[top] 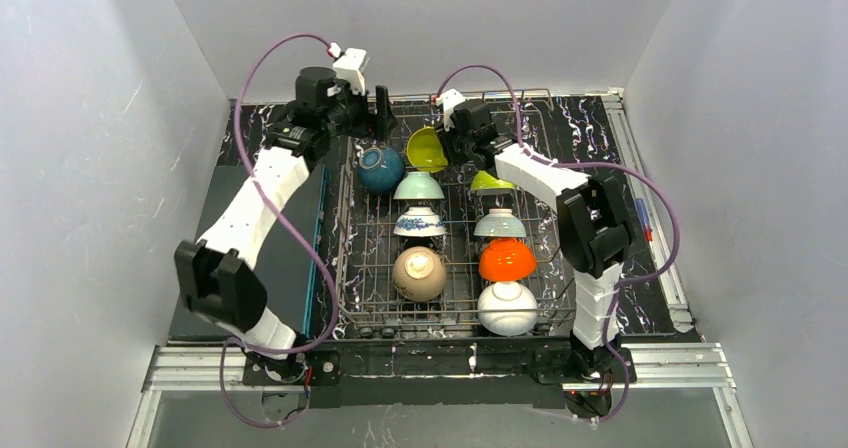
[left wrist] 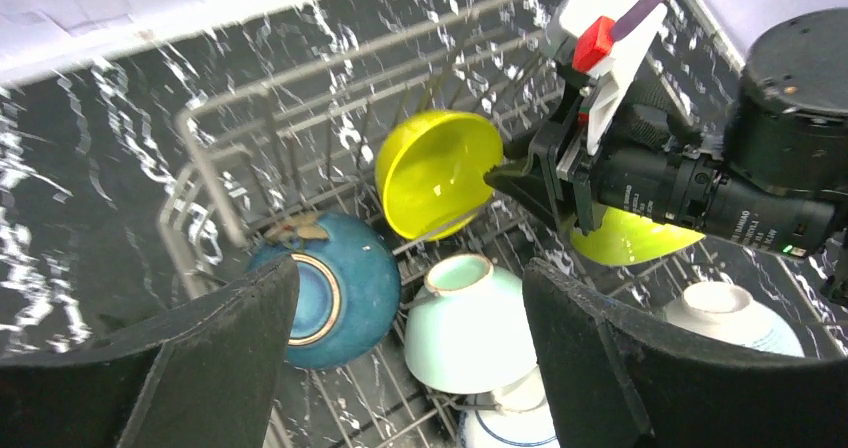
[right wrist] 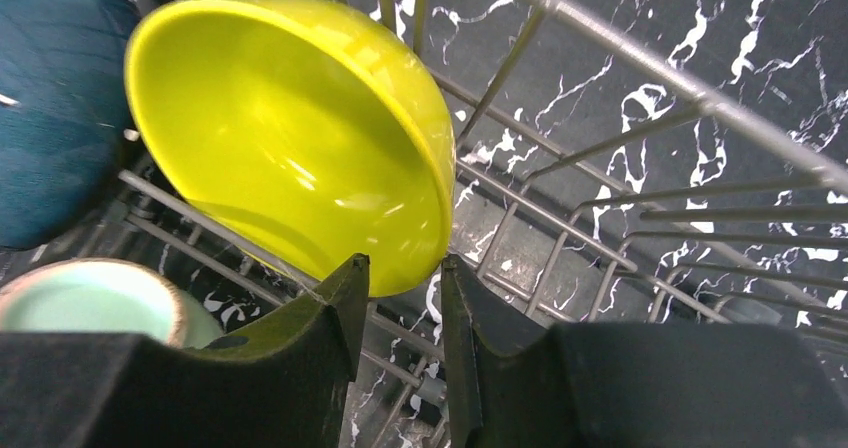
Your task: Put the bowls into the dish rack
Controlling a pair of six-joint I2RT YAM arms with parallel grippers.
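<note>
A yellow bowl [right wrist: 290, 128] tilts on its side at the back of the wire dish rack [top: 450, 313], its hollow facing my right wrist camera. My right gripper is shut on the lower rim of this bowl. Left of it, the dark blue bowl [left wrist: 345, 283] leans with its foot showing. My left gripper hovers above the rack's back left part, fingers apart and nothing between them. The pale green bowl [top: 419, 186], another yellow-green bowl [top: 489, 183] and a flowered bowl [top: 419, 222] stand foot up in the rack.
Farther forward sit a grey-green bowl [top: 500, 224], an orange bowl [top: 507, 260], a tan bowl [top: 419, 274] and a white bowl [top: 507, 309]. The dark board [top: 230, 258] at left is bare. Rack wires rise close around my right gripper.
</note>
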